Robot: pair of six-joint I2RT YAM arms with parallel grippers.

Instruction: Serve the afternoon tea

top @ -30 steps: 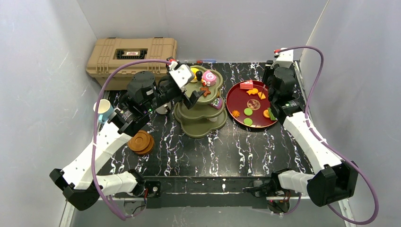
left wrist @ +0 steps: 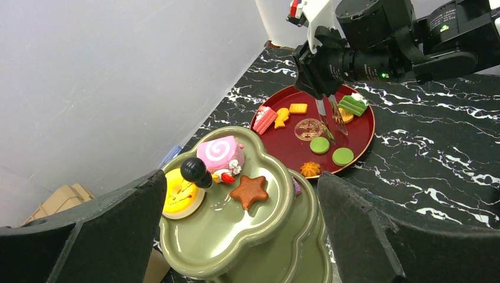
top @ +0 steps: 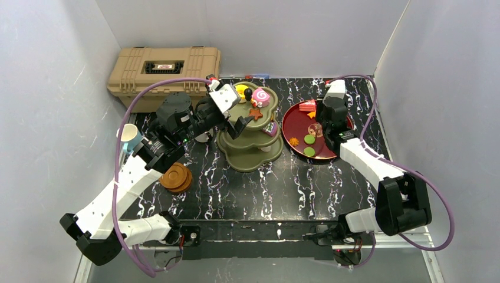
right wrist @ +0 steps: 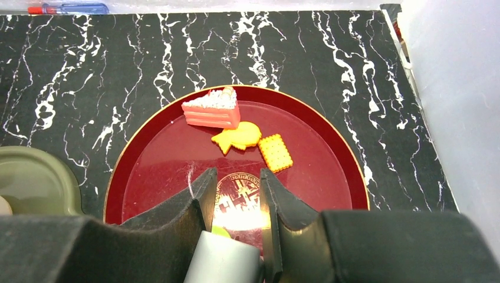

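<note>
The olive tiered stand [top: 250, 160] holds a pink swirl cake [top: 261, 96], a yellow round piece [left wrist: 180, 193] and a brown star [top: 256, 114] on its top tier. Over that tier, my left gripper [top: 239, 122] is open and empty. Metal tongs [left wrist: 322, 115] point down from my right gripper, over the red round plate [top: 286, 132]. In the right wrist view, the tongs' pale end [right wrist: 224, 262] shows between the fingers. On the plate are a pink cake slice [right wrist: 211, 108], a fish biscuit [right wrist: 239, 137], a square biscuit [right wrist: 275, 153] and green pieces [left wrist: 342, 156].
A tan case [top: 162, 73] stands at the back left. The blue cup [top: 131, 137] and brown coasters [top: 176, 177] are on the left, partly close to my left arm. Front centre, the marble tabletop [top: 265, 194] is clear.
My right arm has swung leftward over the plate, now covering the square biscuit and the plate's right part in the top view. The left arm stays almost still.
</note>
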